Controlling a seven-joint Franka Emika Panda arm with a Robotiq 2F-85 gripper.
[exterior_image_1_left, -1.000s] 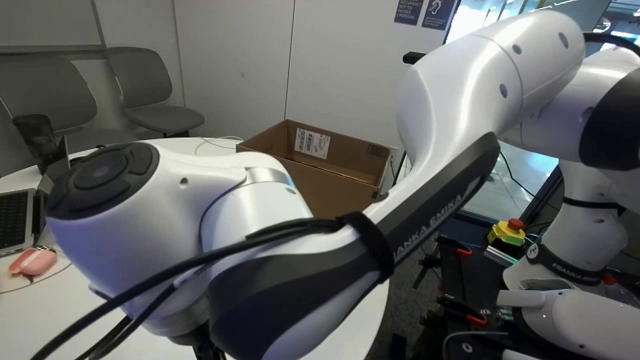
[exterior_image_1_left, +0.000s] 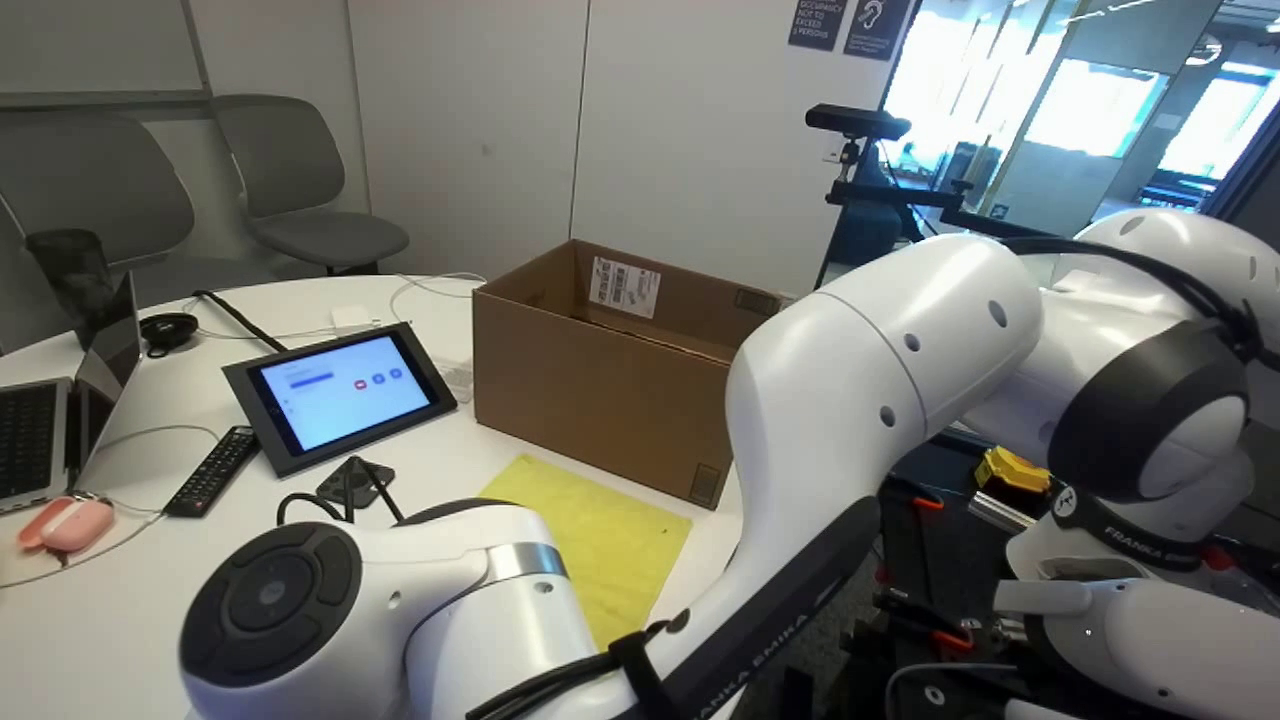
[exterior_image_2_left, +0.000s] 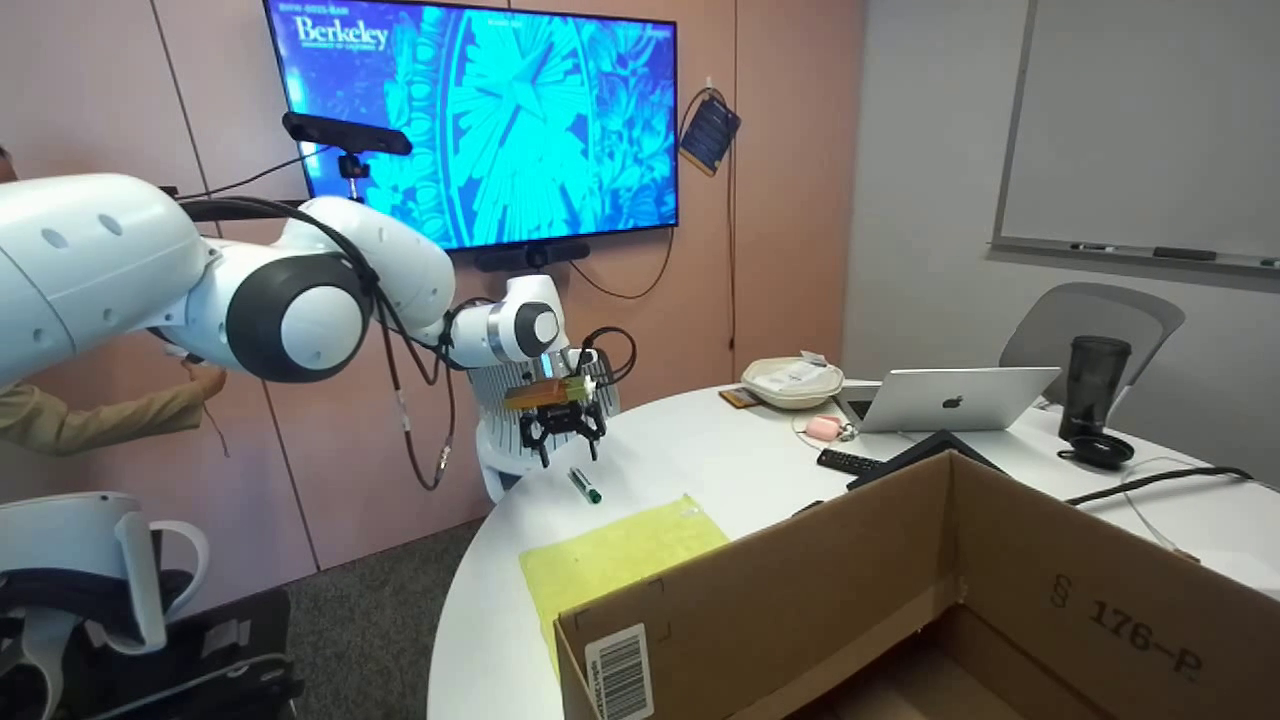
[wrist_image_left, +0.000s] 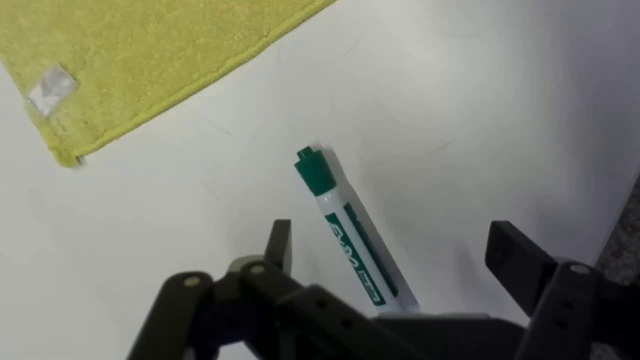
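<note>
A green-capped white marker (wrist_image_left: 354, 246) lies on the white table in the wrist view, its cap toward the top and its lower end hidden behind my gripper's body. My gripper is open above it, one finger well to each side of the marker and nothing held between them. In exterior view 2 the gripper (exterior_image_2_left: 570, 456) hangs over the table edge region, with the marker (exterior_image_2_left: 584, 485) just below and beyond its fingertips. A yellow cloth (wrist_image_left: 150, 54) lies flat near the marker, apart from it. Exterior view 1 does not show the gripper's fingers.
An open cardboard box (exterior_image_2_left: 780, 576) stands past the cloth. A tablet on a stand (exterior_image_1_left: 348, 396), a remote (exterior_image_1_left: 214, 470), a laptop (exterior_image_2_left: 954, 400) and a bowl (exterior_image_2_left: 792, 382) occupy other parts of the table. The table's edge runs close by the gripper.
In exterior view 1 my arm has dropped lower and shifted, uncovering the tablet, the remote, the yellow cloth and more of the box. The box has stayed put.
</note>
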